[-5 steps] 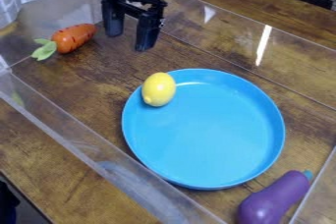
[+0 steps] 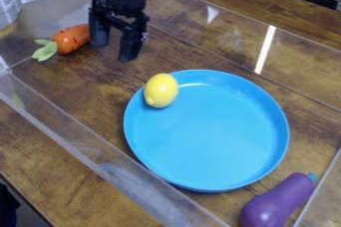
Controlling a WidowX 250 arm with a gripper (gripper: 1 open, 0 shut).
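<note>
My black gripper (image 2: 116,34) hangs at the top left, open, its fingers on either side of empty space just right of an orange carrot (image 2: 74,40) with pale green leaves. A yellow lemon (image 2: 162,90) rests on the upper left part of a large blue plate (image 2: 213,141). A purple eggplant (image 2: 277,201) lies at the lower right, beside the plate.
Clear walls with tape-like edges border the wooden surface (image 2: 213,32) at the left, bottom and right. The upper right of the wood is bare.
My gripper has shifted a little left and down, toward the carrot. The objects look unmoved.
</note>
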